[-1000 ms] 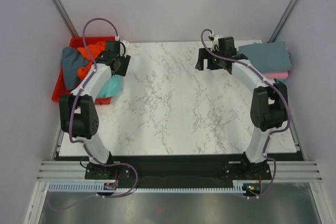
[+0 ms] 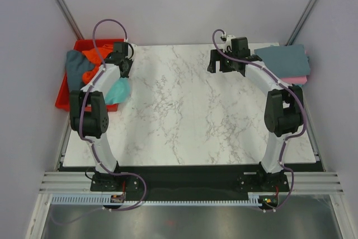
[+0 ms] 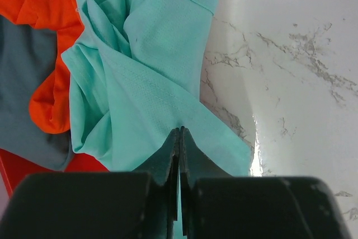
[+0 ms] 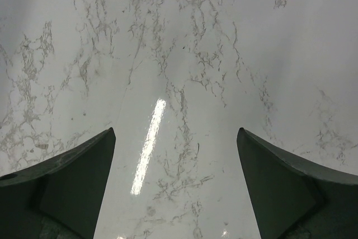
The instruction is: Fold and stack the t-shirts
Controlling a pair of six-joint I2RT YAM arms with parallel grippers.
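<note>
A turquoise t-shirt (image 2: 118,92) lies crumpled, hanging over the right side of a red bin (image 2: 60,98) onto the table. My left gripper is shut at its surface, fingertips together on the cloth; no fabric shows clearly between them. Beside it in the bin are an orange t-shirt (image 3: 66,40) and a dark grey-blue one (image 3: 25,82). At the back right, folded t-shirts are stacked, a teal-grey one (image 2: 281,61) on top of a pink one (image 2: 295,80). Over bare table, my right gripper stands open and empty.
The white marbled table (image 2: 173,110) is clear across its middle and front. Walls close in at the left, back and right. A little blue cloth shows under the pink t-shirt at the stack's right edge.
The left gripper's fingers have come together, and it has shifted slightly left at the turquoise t-shirt. My left gripper caught none of the turquoise t-shirt's cloth as it closed, and it is empty. The right arm has barely moved; the shirts lie much as before.
</note>
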